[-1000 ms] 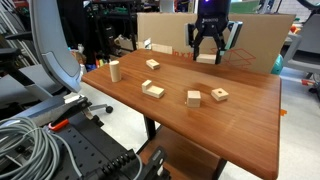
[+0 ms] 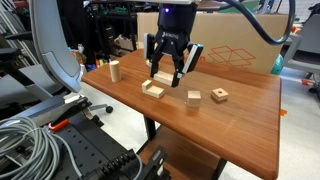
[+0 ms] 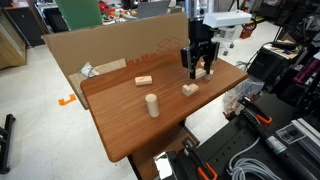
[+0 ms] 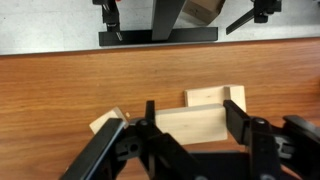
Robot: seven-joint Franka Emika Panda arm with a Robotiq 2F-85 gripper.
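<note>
My gripper [image 2: 168,76] is shut on a pale wooden block [image 4: 192,125], which lies crosswise between the fingers in the wrist view. In exterior view 1 the held block is raised above the table, just behind and above a pale wooden piece [image 2: 153,91] there. The wrist view shows another pale block [image 4: 215,95] partly covered by the held one, and a small block [image 4: 108,120] to the left. In exterior view 2 the gripper [image 3: 199,71] hangs over a light block [image 3: 190,90]. Whether the held block touches anything below cannot be told.
An upright pale block [image 2: 193,98] and a flat piece with a dark centre [image 2: 220,95] lie to the right. A small cylinder [image 2: 115,71] stands at the left. Exterior view 2 shows a block [image 3: 143,79] farther back. The table's right front [image 2: 245,130] is clear.
In exterior view 1 the gripper has come left, lower and nearer the camera with the block held. The loose pieces stay put; one at the back is now hidden behind the gripper.
</note>
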